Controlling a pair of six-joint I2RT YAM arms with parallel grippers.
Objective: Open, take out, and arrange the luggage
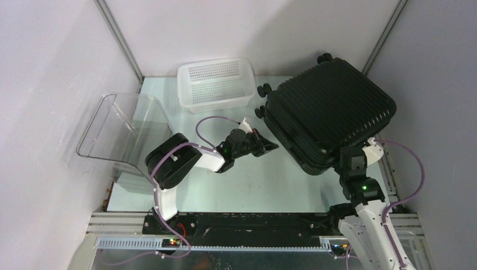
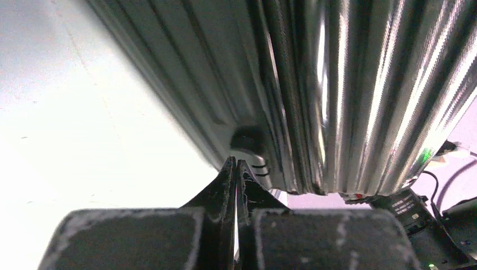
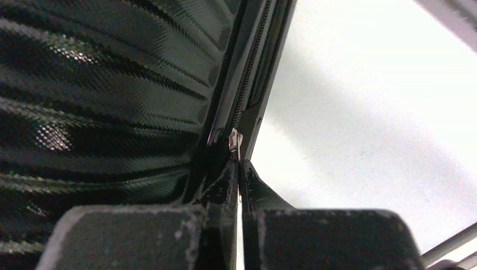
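Observation:
The black ribbed suitcase (image 1: pixel 332 98) lies at an angle on the right of the table, wheels (image 1: pixel 264 90) facing left and back. My left gripper is shut with nothing between its fingers. Just beyond its tips, outside them, is the rounded black foot (image 2: pixel 253 163) on the suitcase's side. In the top view the left gripper (image 1: pixel 272 148) stands apart from the suitcase's near side. At the suitcase's right edge my right gripper is shut on the small metal zipper pull (image 3: pixel 235 138), beside the zipper (image 3: pixel 252 70). The right fingertips are hidden from above.
An empty white basket (image 1: pixel 185 101) stands at the back, left of the suitcase. At the far left is a clear open bin (image 1: pixel 93 154). Bare table (image 1: pixel 253 188) lies in front of the left gripper.

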